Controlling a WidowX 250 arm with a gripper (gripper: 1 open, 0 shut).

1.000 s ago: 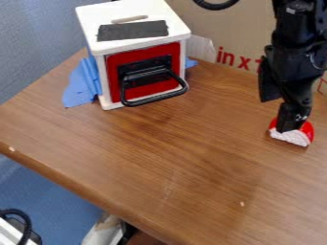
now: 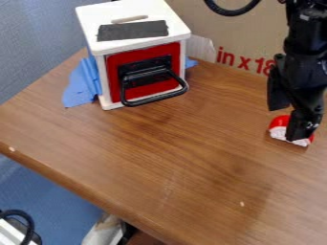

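My black gripper point(image 2: 299, 125) reaches down at the right edge of the table, over a red and white object point(image 2: 282, 134) that it partly hides. Whether its fingers are open or shut on that object is unclear. A white toy oven point(image 2: 94, 23) with a red front and black door handle stands at the back left, a dark pad and a light stick on its top.
A blue cloth point(image 2: 80, 88) lies beside the oven. A cardboard box point(image 2: 224, 41) is behind. The middle and front of the wooden table point(image 2: 153, 172) are clear; its left edge drops to a blue floor.
The arm and gripper have shifted slightly to the right over the last second. The red and white object looks almost unmoved.
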